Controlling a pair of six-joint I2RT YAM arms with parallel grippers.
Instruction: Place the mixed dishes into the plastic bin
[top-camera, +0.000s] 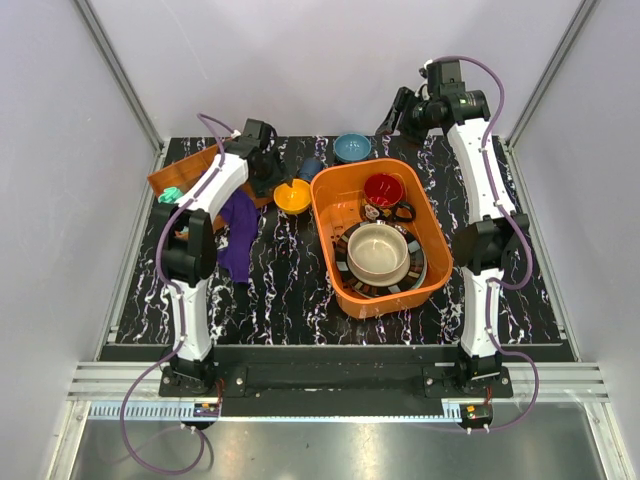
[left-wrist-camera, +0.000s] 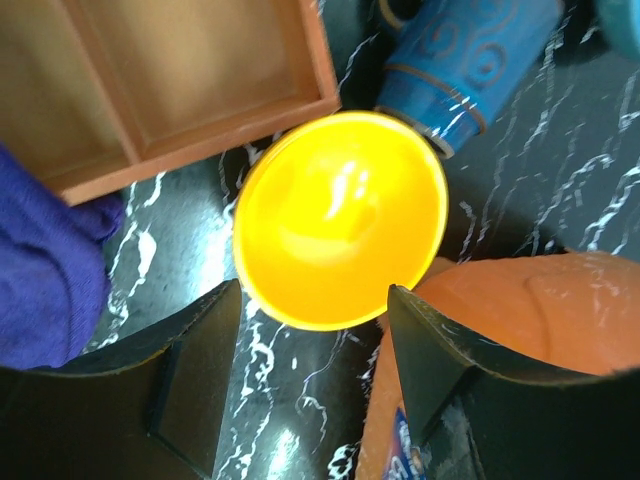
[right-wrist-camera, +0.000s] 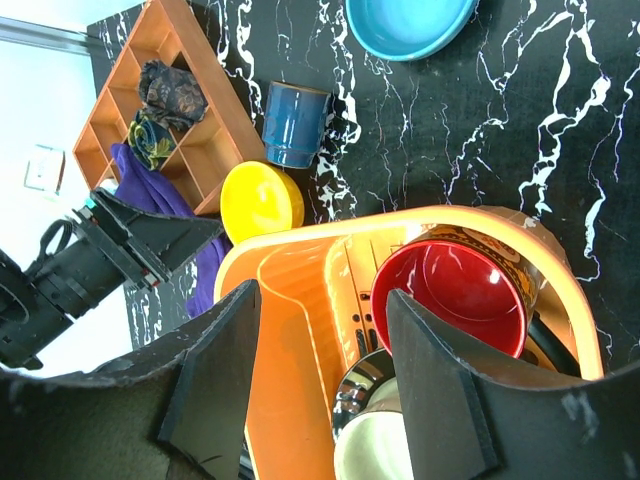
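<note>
A yellow bowl (top-camera: 293, 197) lies left of the orange bin (top-camera: 330, 270); my left gripper is open just above it, fingers over its near side. A blue mug (left-wrist-camera: 467, 62) lies beside the bowl. A blue bowl (top-camera: 352, 147) sits behind the bin. The bin holds a red-lined mug (right-wrist-camera: 448, 297), a cream bowl (top-camera: 376, 250) and dark striped plates. My right gripper is open, raised over the back right, with nothing between its fingers.
A wooden compartment tray (left-wrist-camera: 200, 70) with cloths inside stands at the left, a purple cloth (left-wrist-camera: 50, 270) along it. The counter at front left is clear.
</note>
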